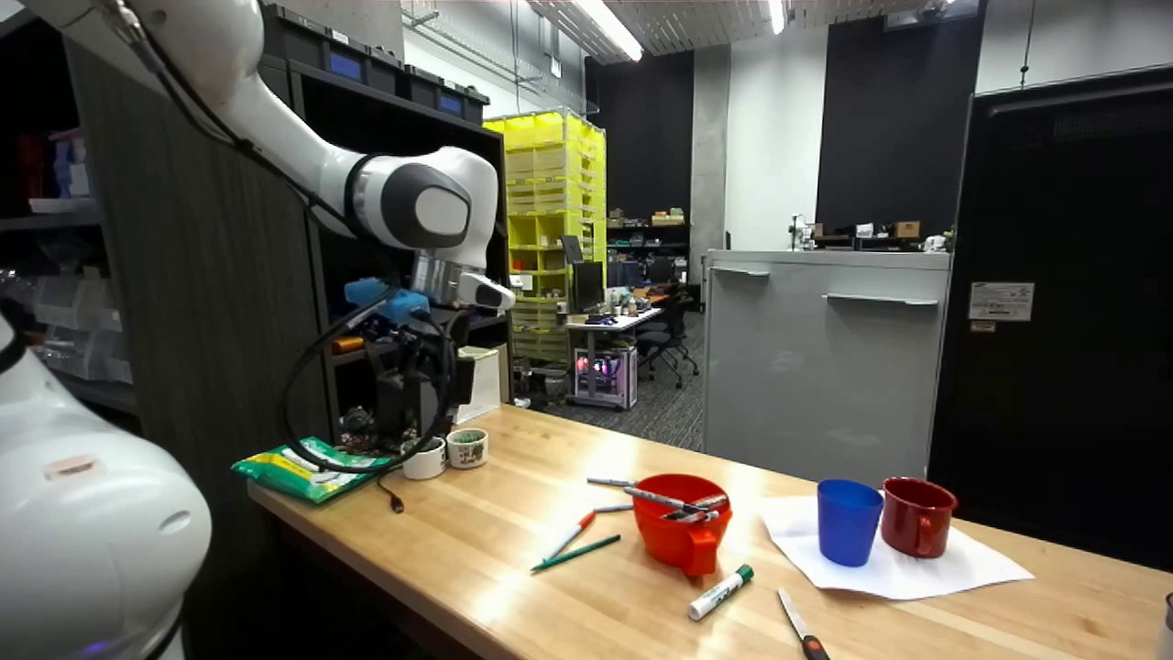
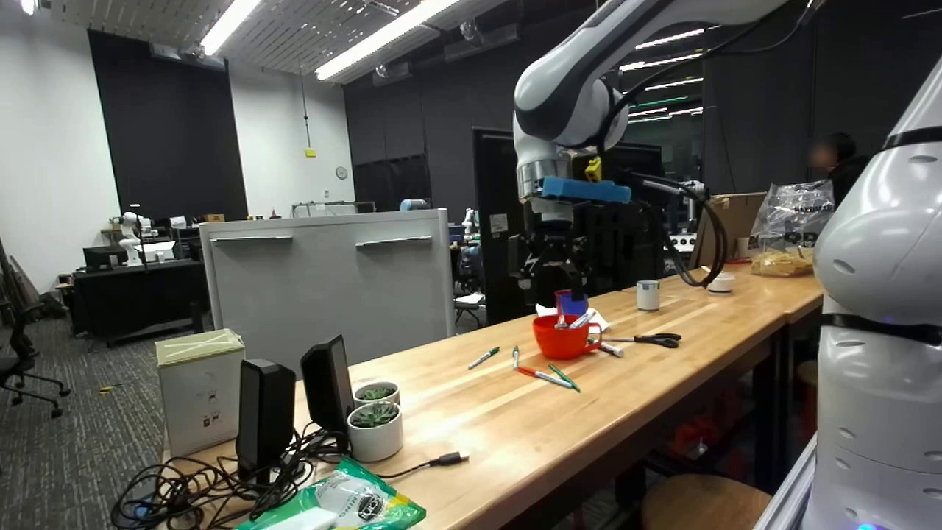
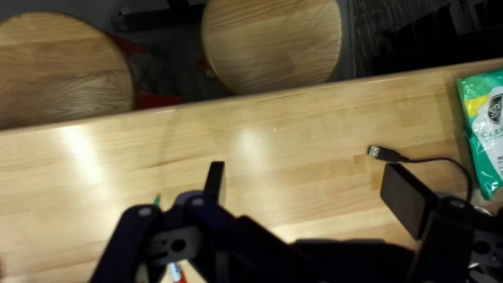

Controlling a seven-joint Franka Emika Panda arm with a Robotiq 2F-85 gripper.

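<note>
My gripper is open in the wrist view, with bare tabletop showing between its spread fingers. In exterior view 1 it hangs above the table's left part, well clear of the red cup (image 1: 679, 530). Pens or markers lie across and inside that cup. Around it on the table are an orange-capped marker (image 1: 573, 533), a dark green marker (image 1: 576, 554) and a white marker with a green cap (image 1: 721, 593). Part of a marker (image 3: 175, 272) shows behind the gripper in the wrist view. The blue cup (image 1: 849, 523) and dark red mug (image 1: 918, 517) stand on white paper.
Scissors (image 2: 659, 340) lie beyond the red cup. Two small potted plants (image 2: 375, 430), black speakers (image 2: 266, 415), tangled cables and a green packet (image 2: 340, 499) crowd one table end. A USB cable (image 3: 388, 154) lies near the packet. The table's front middle is clear.
</note>
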